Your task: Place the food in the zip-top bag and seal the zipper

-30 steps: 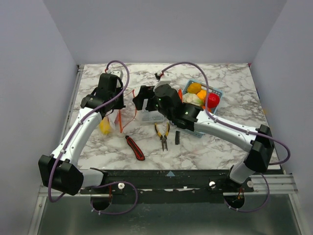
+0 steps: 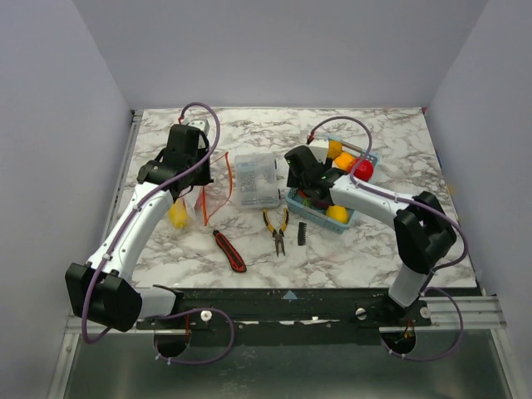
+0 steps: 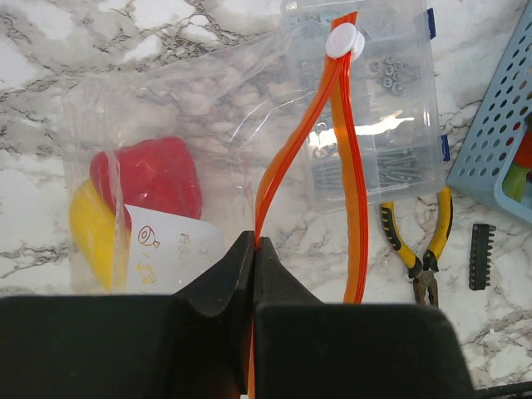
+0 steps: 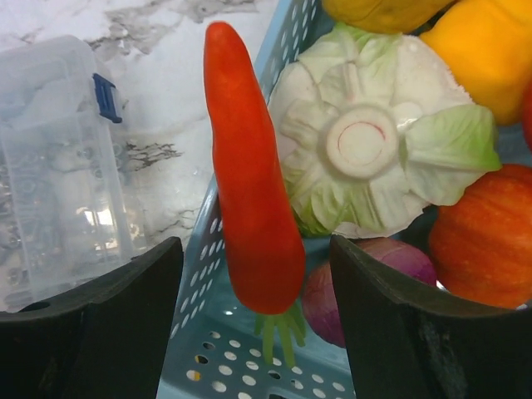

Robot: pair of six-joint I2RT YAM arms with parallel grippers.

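Note:
In the left wrist view the clear zip top bag has an orange zipper edge with a white slider. My left gripper is shut on one side of that edge, and the bag's mouth gapes. A red pepper-like piece and a yellow piece lie inside the bag. My right gripper is part open over the blue basket. Between its fingers, seen from above, lies a red carrot-shaped food with a green stem; no grip on it shows.
The basket also holds a cabbage, a purple onion and an orange pumpkin. A clear parts box, pliers, a black comb-like piece and a red-black cutter lie between bag and basket.
My right arm has moved from above the parts box rightward to the basket, and is now lower. The left arm and the bag have stayed still.

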